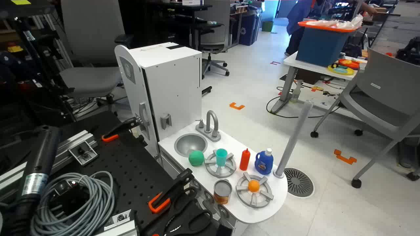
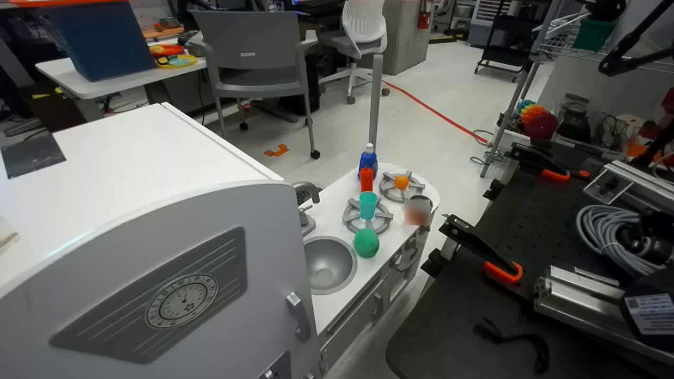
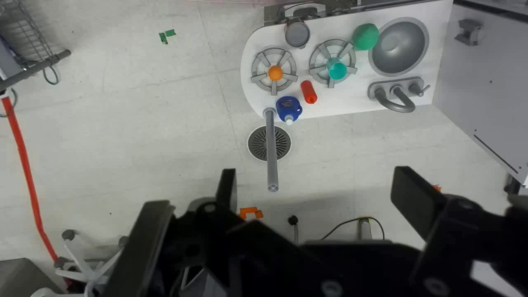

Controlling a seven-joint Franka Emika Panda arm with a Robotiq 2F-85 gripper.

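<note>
In the wrist view my gripper stands open, its black fingers wide apart with nothing between them. High above the toy kitchen, it shows in neither exterior view. On the white counter (image 1: 271,210) an orange ball (image 1: 254,185) rests on one burner, and a teal cup (image 1: 221,156) stands on the other. A green ball (image 1: 196,158) sits between that burner and the grey sink (image 1: 185,145). Beside the burners are a red bottle (image 1: 244,160) and a blue jug (image 1: 264,161) with a white cap, both upright. A can (image 1: 223,191) stands by the counter's edge.
A grey post (image 1: 294,137) rises from the counter's corner, near the jug. The tall white cabinet (image 1: 173,82) and the faucet (image 1: 212,125) stand at the sink end. A black table (image 1: 134,169) with clamps and coiled cable (image 1: 78,204) lies alongside the kitchen.
</note>
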